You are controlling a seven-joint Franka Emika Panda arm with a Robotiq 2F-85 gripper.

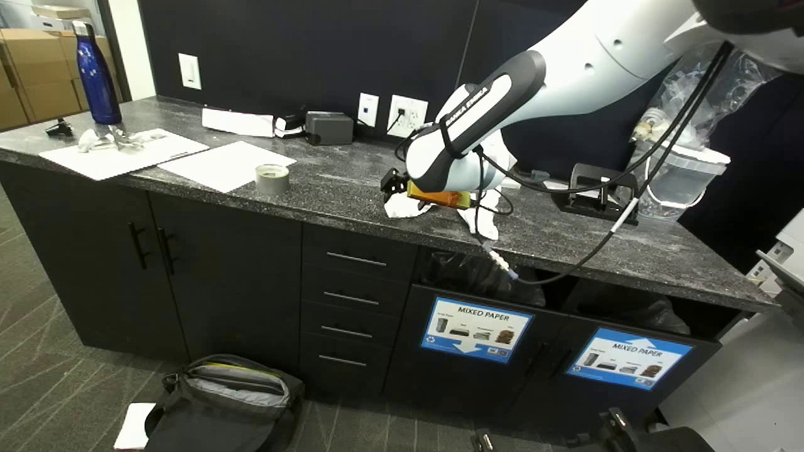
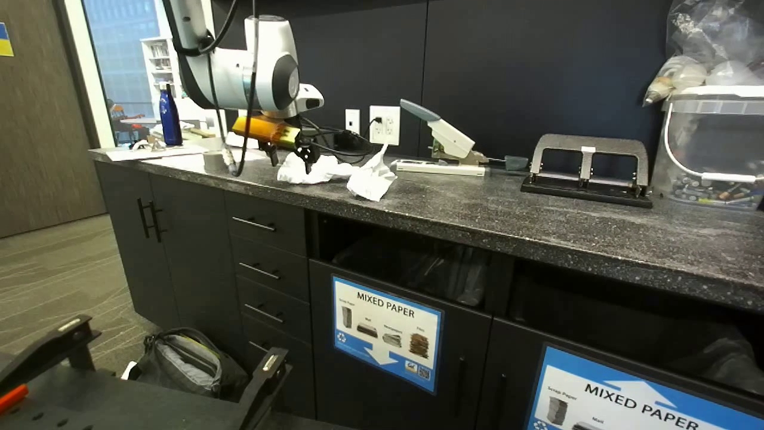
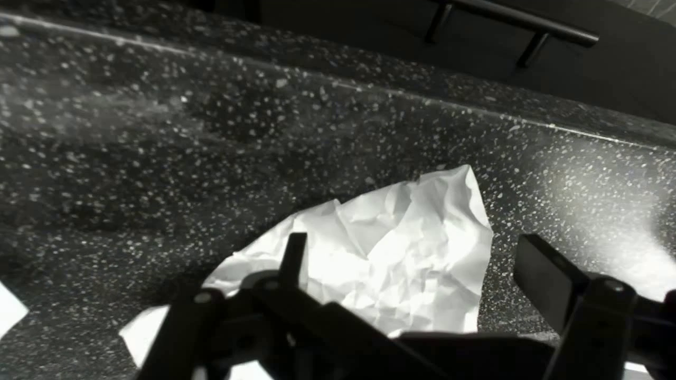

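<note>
Two crumpled pieces of white paper lie on the dark speckled counter. My gripper [image 2: 291,162] stands open above the left crumpled paper [image 2: 319,172], pointing down. In the wrist view this paper [image 3: 393,253] shows between and below the spread fingers, its lower part hidden behind the gripper; whether the fingers touch it, I cannot tell. The right crumpled paper [image 2: 372,179] sits a little to the side, partly behind the arm and cable [image 1: 482,220] in exterior view 1. Nothing is held.
Left along the counter are a tape roll [image 1: 272,179], flat white sheets [image 1: 226,164] and a blue bottle [image 1: 98,79]. A stapler [image 2: 447,140], a hole punch [image 2: 587,168] and a clear bucket [image 2: 709,150] stand to the right. The counter's front edge [image 3: 380,92] runs close by.
</note>
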